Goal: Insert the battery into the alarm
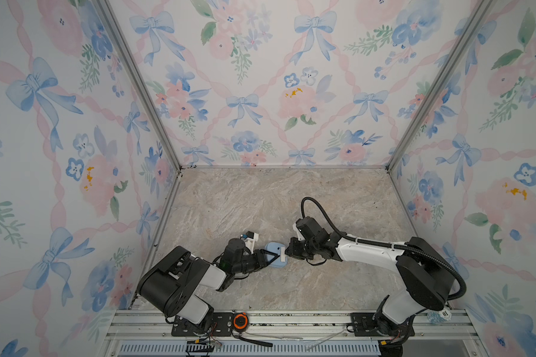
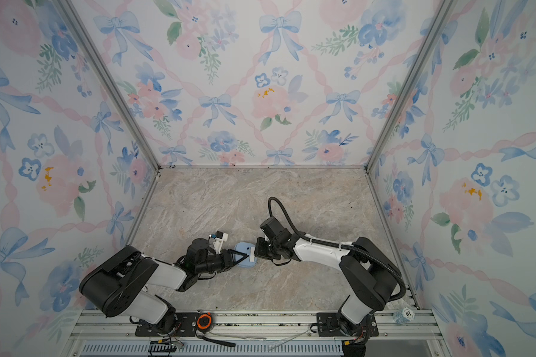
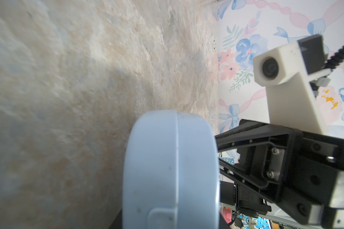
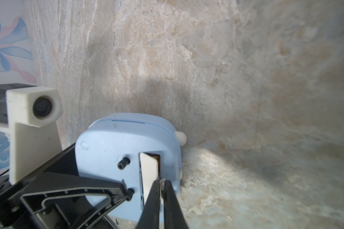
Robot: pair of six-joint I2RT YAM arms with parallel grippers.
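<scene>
A light-blue alarm [image 4: 103, 148], seen in the right wrist view, has black posts on its back and a long slot. Inside the slot lies a slanted white piece [image 4: 149, 171] with a brown strip beside it; I cannot tell whether it is the battery or a cover. My left gripper [image 1: 271, 257] is shut on the alarm, one finger [image 4: 107, 185] across its back. The alarm's rounded edge fills the lower left wrist view. My right gripper is shut, tips at the white piece's lower right edge; nothing clear shows between them.
Bare stone-patterned tabletop [image 1: 244, 190] surrounds both arms, with free room behind and in front. Patterned walls enclose the back and sides. An orange round item [image 1: 240, 321] sits on the front rail.
</scene>
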